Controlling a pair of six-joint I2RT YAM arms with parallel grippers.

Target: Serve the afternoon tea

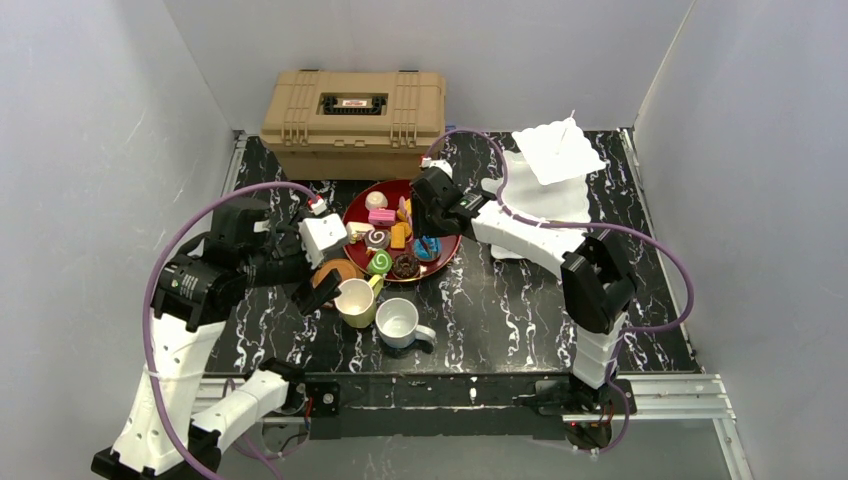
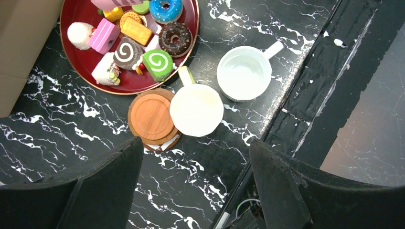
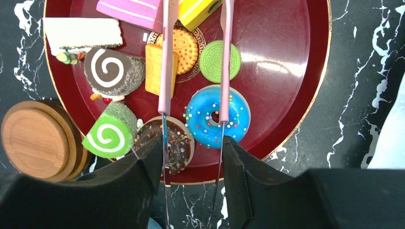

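A red tray [image 1: 448, 243] carries donuts, cake rolls and biscuits. Over it my right gripper grips pink-tipped metal tongs [image 3: 225, 95]; their spread tips lie above the yellow biscuit and the blue donut [image 3: 203, 109]. My left gripper stands open and empty above a pale yellow mug [image 2: 196, 109], a white mug [image 2: 243, 71] and stacked wooden coasters [image 2: 150, 117], left of and in front of the tray.
A tan case [image 1: 355, 145] stands behind the tray. White scalloped sheets [image 1: 555, 160] lie at the back right. The front right of the marble table [image 1: 490, 330] is clear.
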